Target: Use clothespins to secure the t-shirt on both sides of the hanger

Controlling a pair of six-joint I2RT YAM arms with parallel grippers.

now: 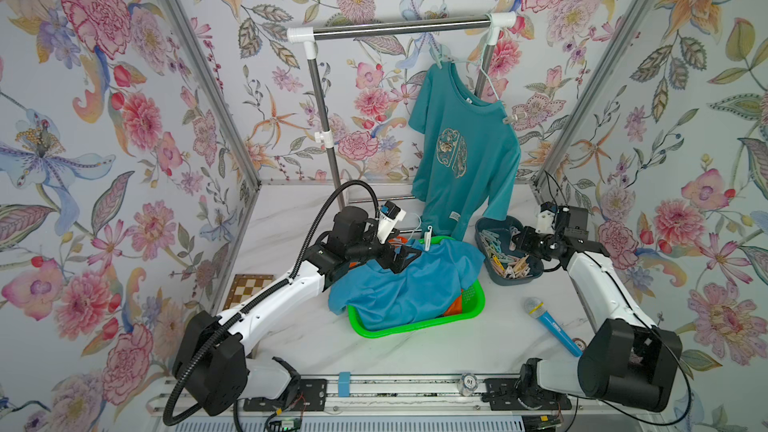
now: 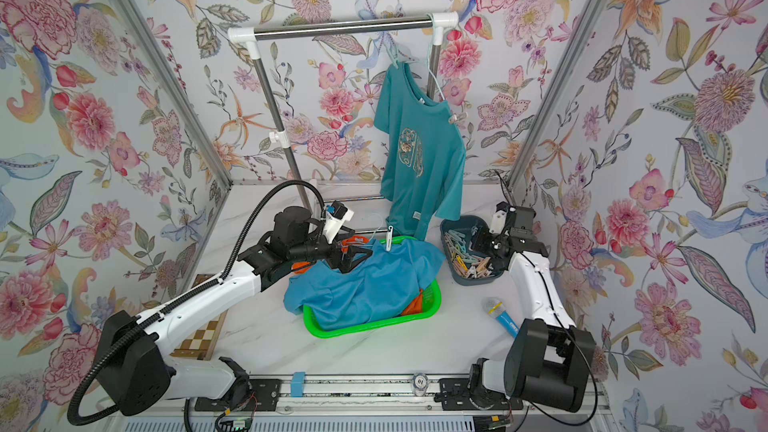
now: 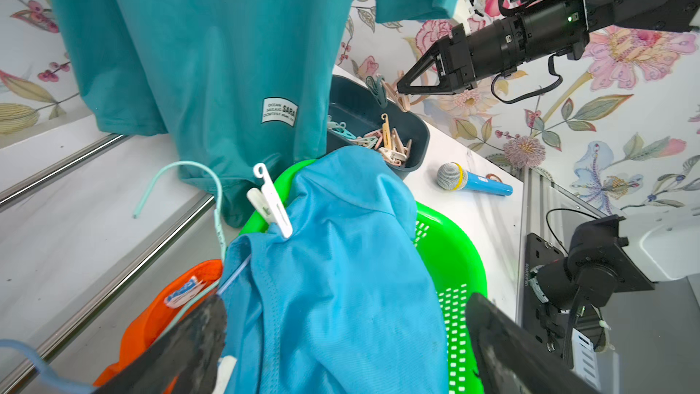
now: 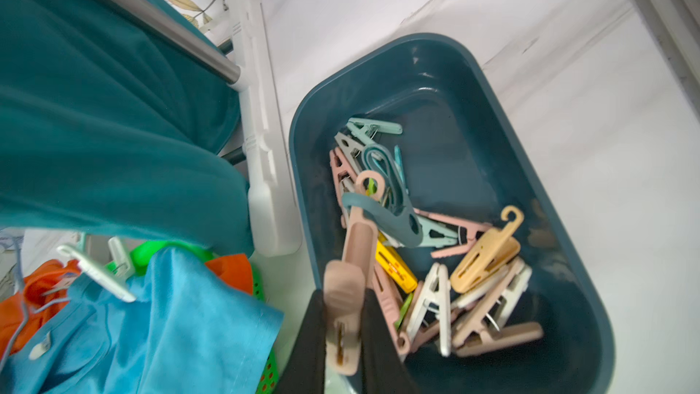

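Observation:
A teal t-shirt (image 1: 464,152) hangs on a white hanger (image 1: 492,80) from the rack, a clothespin (image 1: 509,119) at its right shoulder. My left gripper (image 1: 400,252) is open and empty above the blue cloth (image 1: 416,288) in the green basket. My right gripper (image 1: 526,244) is above the dark clothespin bin (image 4: 452,160), shut on a pink clothespin (image 4: 342,313); a blue-grey clothespin (image 4: 386,204) appears caught or overlapping with it.
The green basket (image 1: 416,329) holds blue and orange clothes, with a white clothespin (image 3: 271,200) on top. A toy microphone (image 1: 556,328) lies right of the basket. The steel rack (image 1: 400,25) stands at the back.

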